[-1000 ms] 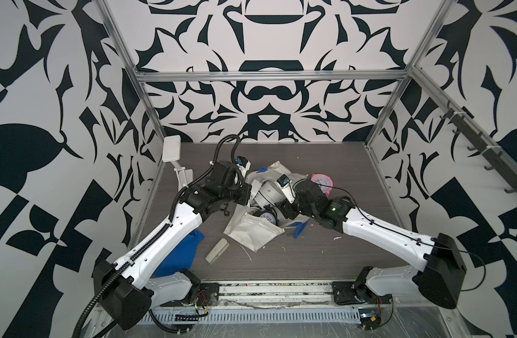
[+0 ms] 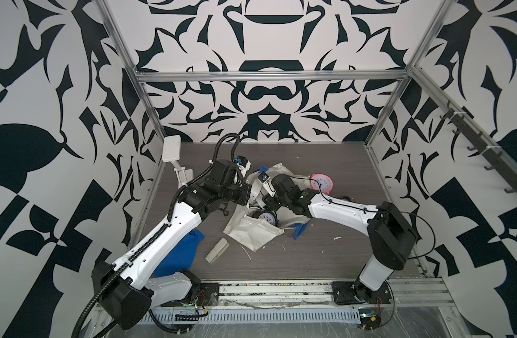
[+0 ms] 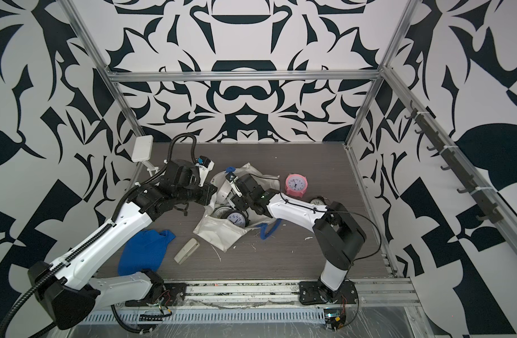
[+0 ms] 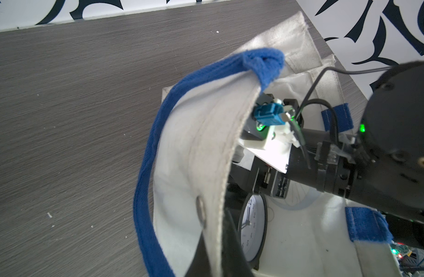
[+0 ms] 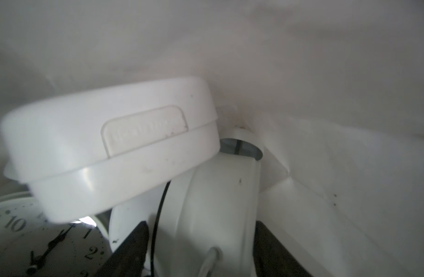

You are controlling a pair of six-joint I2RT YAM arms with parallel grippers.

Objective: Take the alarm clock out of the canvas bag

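The canvas bag [image 2: 251, 231] lies open, with a dark-rimmed alarm clock [image 3: 237, 219] and white objects inside. My left gripper is shut on the bag's upright rim with its blue strap. My right gripper reaches into the bag; its fingers stand apart on either side of a white clock-like cylinder [image 5: 207, 203], and I cannot tell whether they touch it. Beside this are a clock face [image 5: 45, 244] and a white plastic case [image 5: 115, 138].
A pink clock [image 3: 296, 184] and a dark clock [image 3: 318, 200] sit right of the bag. A blue cloth [image 3: 143, 250] and beige bar [image 3: 186, 251] lie at front left. The back table is clear except for a white lamp-like object at the left.
My right arm has moved left and up, deeper over the bag's interior. My left arm is nearly unchanged.
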